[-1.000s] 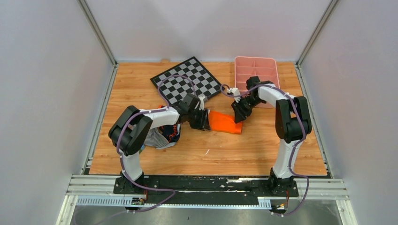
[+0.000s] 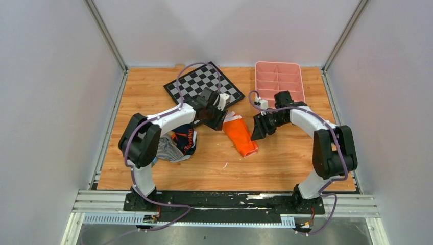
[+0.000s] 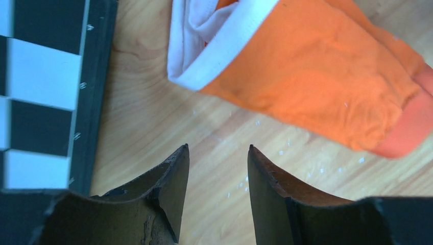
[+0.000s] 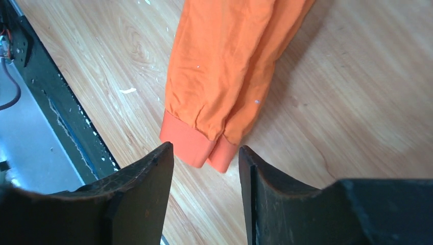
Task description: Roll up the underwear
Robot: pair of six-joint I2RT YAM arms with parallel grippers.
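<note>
Orange underwear (image 2: 238,133) lies folded in a long strip on the wood, its white waistband (image 3: 214,61) at the far end and two orange-red cuffs (image 4: 186,138) at the near end. My left gripper stands open by the waistband end, above bare wood, nothing between its fingers. My right gripper is at the cuff end, fingers apart with nothing held; the cuffs lie just beyond the fingertips in the right wrist view.
A checkerboard (image 2: 201,76) lies at the back left, a pink divided box (image 2: 277,76) at the back right. Dark and striped clothes (image 2: 171,150) are piled left. The front middle of the table (image 2: 230,173) is clear.
The underwear has turned from crosswise to a slant, its right end nearer the front. The right gripper moved slightly frontward. The left gripper moved rearward.
</note>
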